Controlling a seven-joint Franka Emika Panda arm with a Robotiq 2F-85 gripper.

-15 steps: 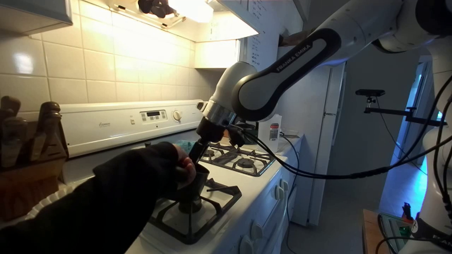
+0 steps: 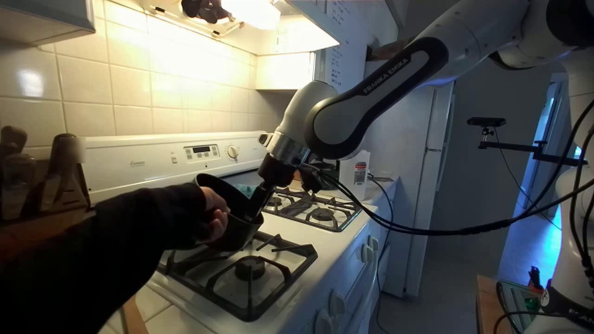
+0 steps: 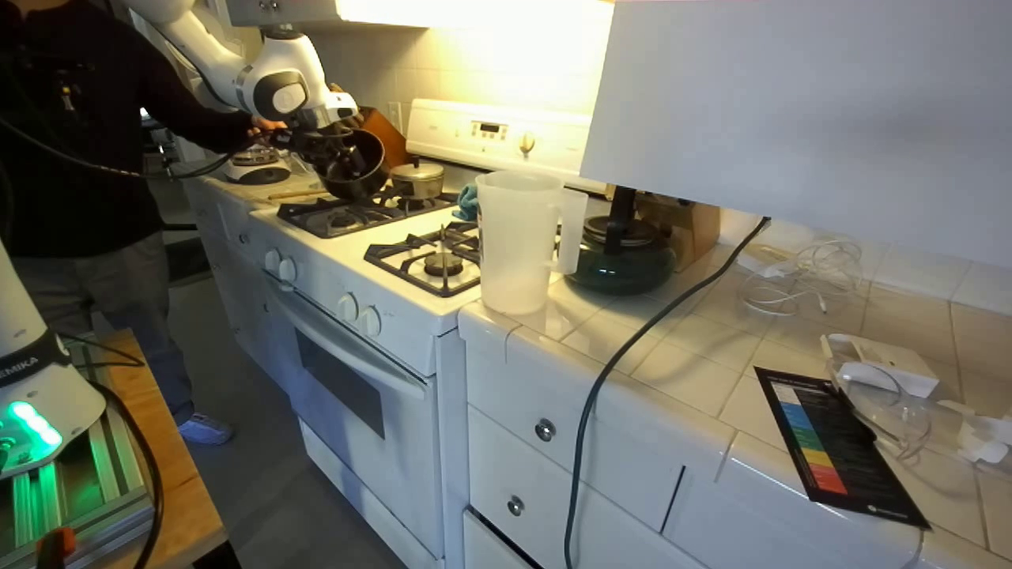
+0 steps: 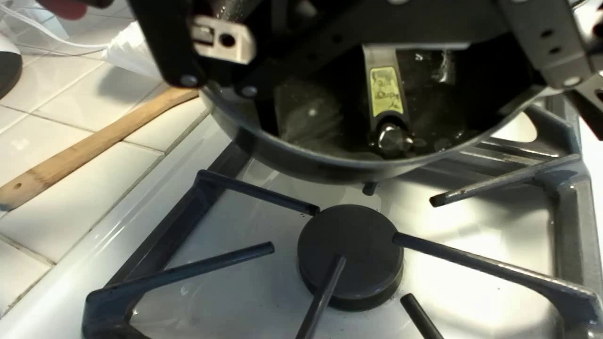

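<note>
A dark pot point(image 2: 234, 222) is held tilted by a person's hand point(image 2: 216, 217) above the front left burner. My gripper point(image 2: 256, 210) points down into its opening, and the pot wall partly hides the fingertips. In exterior view 2 the pot point(image 3: 365, 171) shows its dark inside around the gripper's end. The wrist view shows the pot's rim point(image 4: 339, 168) just above the grate, under the black linkages. A piece with a yellow handwritten label point(image 4: 387, 90) is seen against the pot's inside; what it belongs to is unclear. Whether the fingers are open or shut does not show.
A lidded pot point(image 3: 417, 178) stands at the back of the stove. Beside the stove are a clear plastic pitcher point(image 3: 519, 242) and a dark green kettle point(image 3: 621, 256). A wooden utensil point(image 4: 85, 148) lies on the counter. Knives point(image 2: 62, 150) stand at the left. The front right burner point(image 3: 442, 264) is clear.
The person's hand has moved left with the pot, whose opening is now more visible around the gripper's end. The sleeve now covers less of the pot. My arm has not visibly moved.
</note>
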